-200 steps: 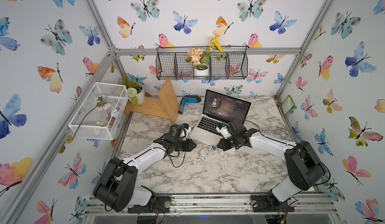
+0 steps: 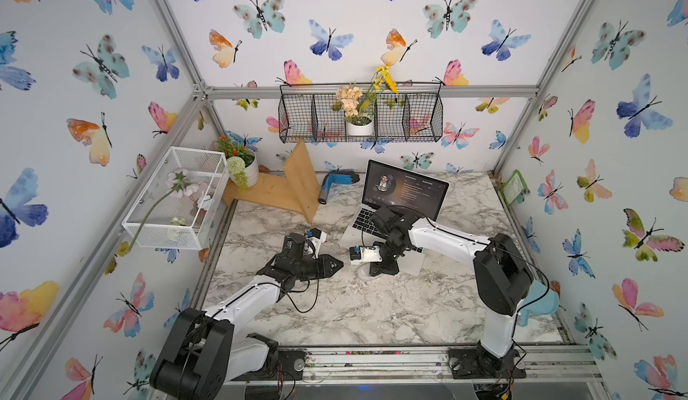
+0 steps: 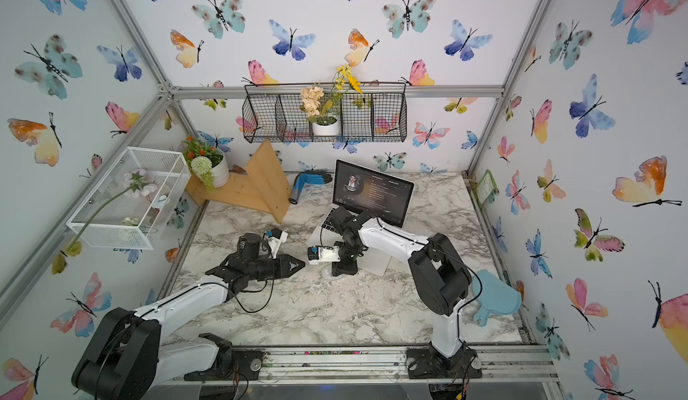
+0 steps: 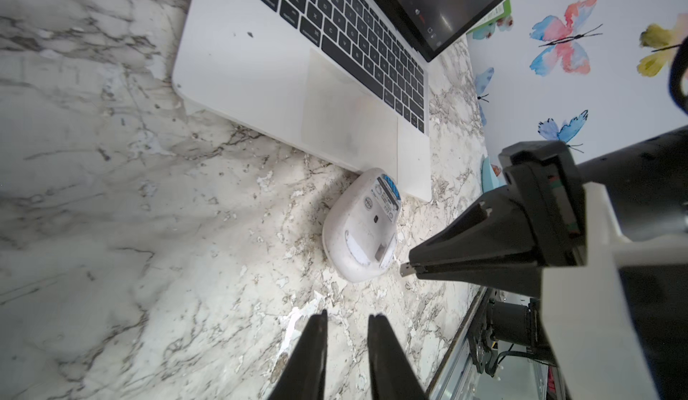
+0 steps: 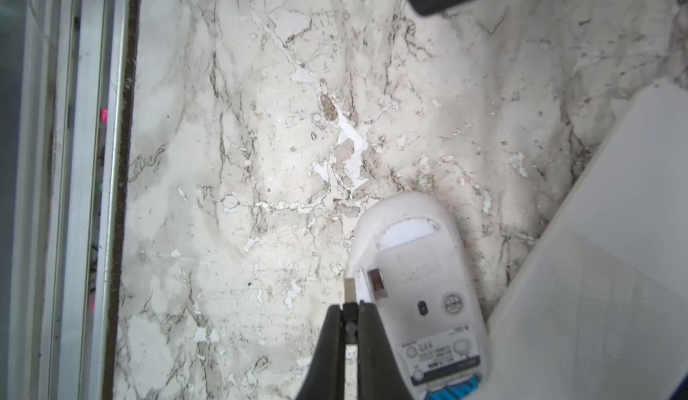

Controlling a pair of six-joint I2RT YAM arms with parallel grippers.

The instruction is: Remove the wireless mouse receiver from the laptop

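The white mouse (image 4: 358,228) lies bottom-up on the table in front of the open laptop (image 2: 401,185), an empty-looking dark slot in its underside. My right gripper is shut on a small silver piece, likely the receiver, above the mouse's edge; its side shows in the left wrist view, with the piece (image 4: 407,269) at its tip. My left gripper is part open with nothing between its fingers, left of the mouse and short of it.
A wooden stand (image 2: 301,177), potted plant and blue-black object (image 2: 337,181) stand or lie at the back left. A light-blue object (image 3: 494,299) lies at the front right. The table's front middle is clear.
My right gripper has moved leftward from the laptop's right corner to over the mouse, its wrist turning. My left arm has drawn slightly back to the left.
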